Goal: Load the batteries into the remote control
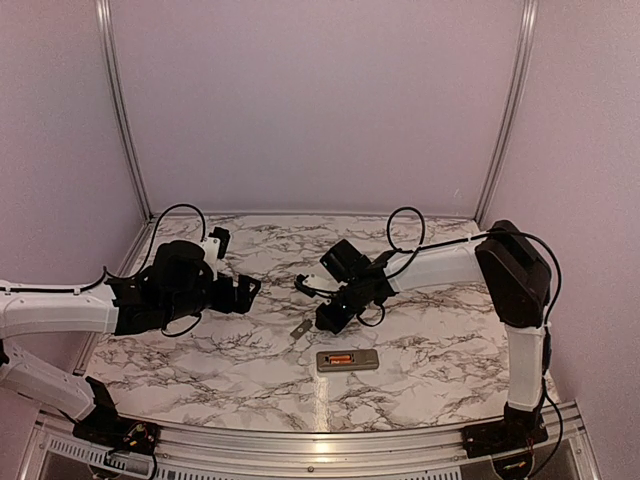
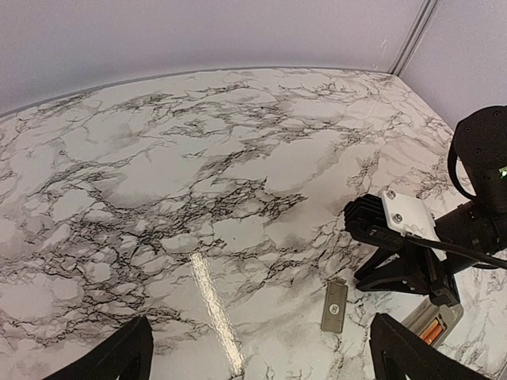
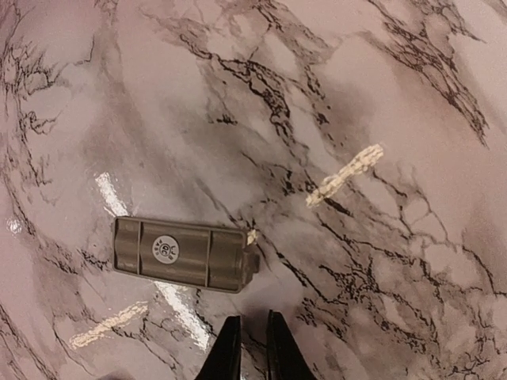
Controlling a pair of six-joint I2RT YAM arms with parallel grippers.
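Note:
The grey remote [image 1: 347, 360] lies on the table with an orange battery [image 1: 340, 358] showing in its open compartment; in the left wrist view it is at the lower right [image 2: 432, 321]. Its loose cover [image 3: 181, 253] lies flat on the marble above and left of my right gripper, whose two fingertips stand a little apart, low over the table, nothing visible between them. My left gripper [image 1: 246, 293] hangs over the left half of the table, open, nothing between its fingers.
The marble table [image 1: 220, 380] is mostly bare, with several light tape-like marks. Pale walls and metal rails enclose it. The right arm's body stands just behind the cover and remote.

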